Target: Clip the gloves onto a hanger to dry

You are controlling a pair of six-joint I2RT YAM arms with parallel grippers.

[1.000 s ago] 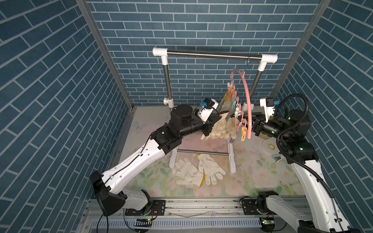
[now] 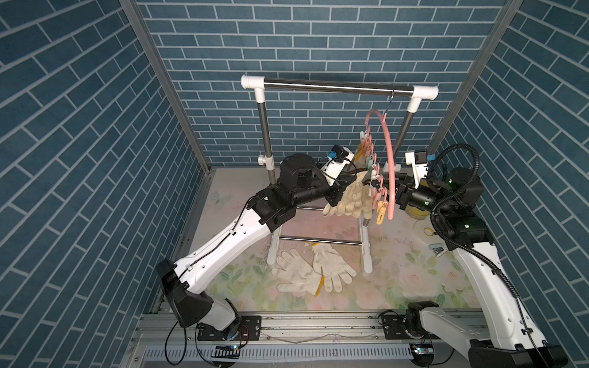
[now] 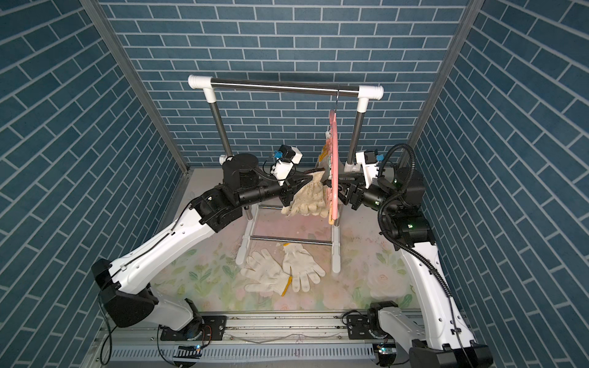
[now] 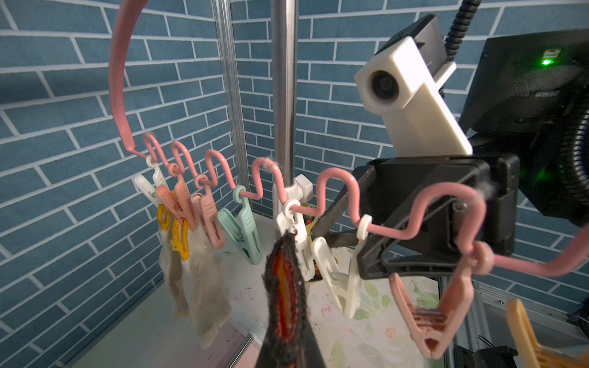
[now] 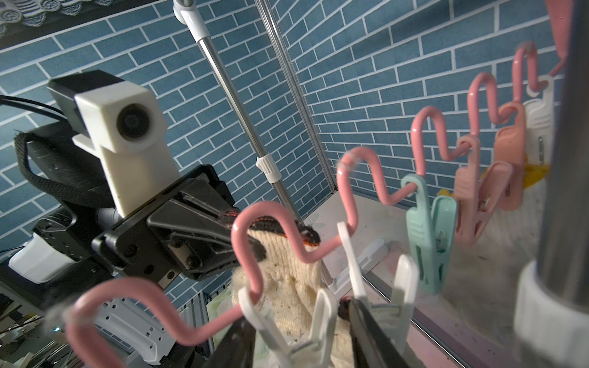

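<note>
In the top left view a cream glove [image 2: 348, 199] hangs by its cuff from my left gripper [image 2: 363, 174], which is shut on it. The right wrist view shows the ribbed glove cuff [image 5: 279, 270] just behind the pink hanger [image 5: 270, 211] and a white clip [image 5: 291, 337]. My right gripper stands partly open, one finger on each side of that clip; the clip's handles are spread apart. Seen from the left wrist, the left fingertips [image 4: 285, 288] are together near the white clips [image 4: 340, 276]; the glove is hidden below.
Further back, pink clips [image 4: 178, 199] hold gloves with yellow cuffs [image 4: 181, 239]. A green clip [image 4: 242, 230] hangs empty between. Two loose gloves [image 2: 297, 271] lie on the table. The rack's upright pole [image 5: 564, 184] stands close to the right wrist.
The left arm has moved up and right, bringing the glove closer to the hanger. My right arm has shifted slightly left.
</note>
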